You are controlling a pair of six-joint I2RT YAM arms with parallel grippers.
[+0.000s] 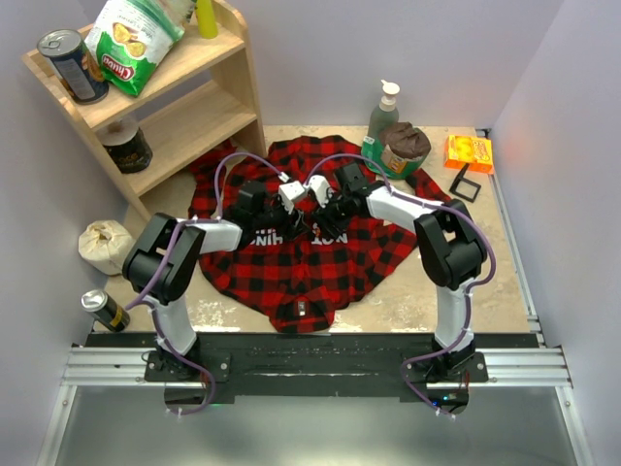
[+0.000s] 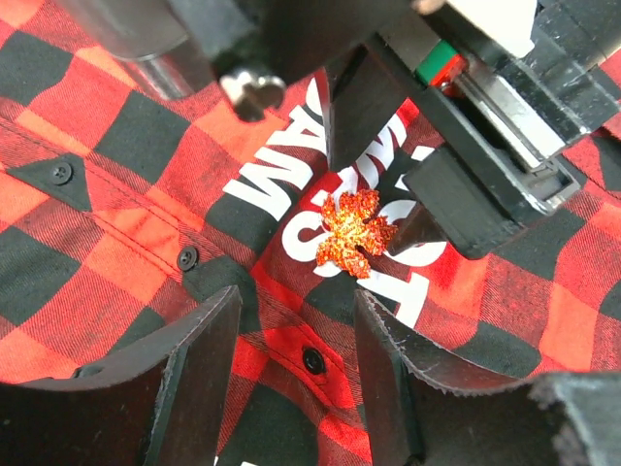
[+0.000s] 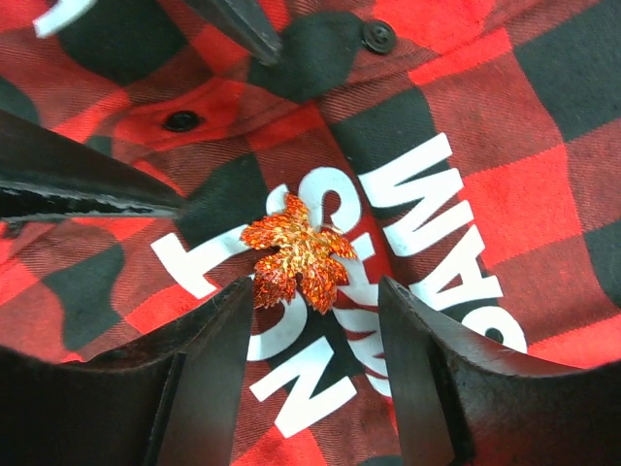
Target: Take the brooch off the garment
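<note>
The brooch (image 2: 354, 235), an orange glittery leaf shape, lies on the white lettering of the red and black plaid garment (image 1: 325, 277), close to its button band. My right gripper is partly open; in the right wrist view the brooch (image 3: 299, 256) shows just beyond its fingertips, roughly in line with the gap. Contact with it cannot be told. My left gripper is open over the button band beside the brooch, with nothing between its fingers. From the right wrist view's upper left, the left gripper's dark fingers (image 3: 97, 183) reach in. How the brooch is fastened is hidden.
Both arms meet closely over the garment's middle. Behind stand a pump bottle (image 1: 384, 115) and a green pot (image 1: 400, 153), with an orange box (image 1: 469, 151) at the right. A wooden shelf (image 1: 194, 136) borders the back left; a can (image 1: 105, 310) stands front left.
</note>
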